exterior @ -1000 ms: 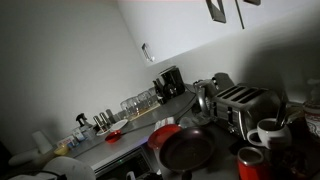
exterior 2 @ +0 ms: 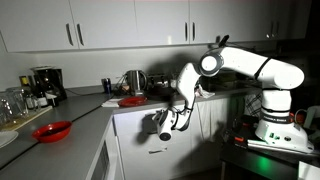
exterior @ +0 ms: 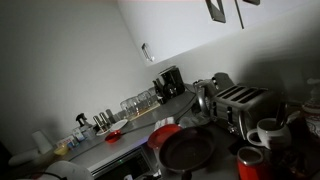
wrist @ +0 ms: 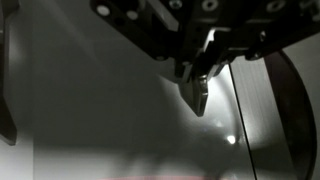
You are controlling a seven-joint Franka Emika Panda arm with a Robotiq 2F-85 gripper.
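My gripper shows at the top of the wrist view, its dark fingers together and pointing down over a grey, shiny surface. Nothing I can make out shows between them. In exterior view 2 the gripper point(exterior 2: 164, 134) hangs low against the white cabinet front point(exterior 2: 134, 128), below counter height. A black frying pan point(exterior: 187, 149) rests near the counter's front edge, its handle toward the camera. Part of a dark round rim point(wrist: 292, 110) enters the wrist view at the right. Whether my fingers touch anything is hidden.
Behind the pan are a red plate point(exterior: 163, 134) and a steel toaster point(exterior: 242, 107). A white mug point(exterior: 270, 133) and a red canister point(exterior: 252, 164) crowd the right. Another red bowl point(exterior 2: 51, 131) sits on the left counter point(exterior 2: 67, 150). The floor before the cabinets is dark.
The white arm part at the lower left of exterior view 1 sits slightly lower now. The other things on the counter look almost unchanged.
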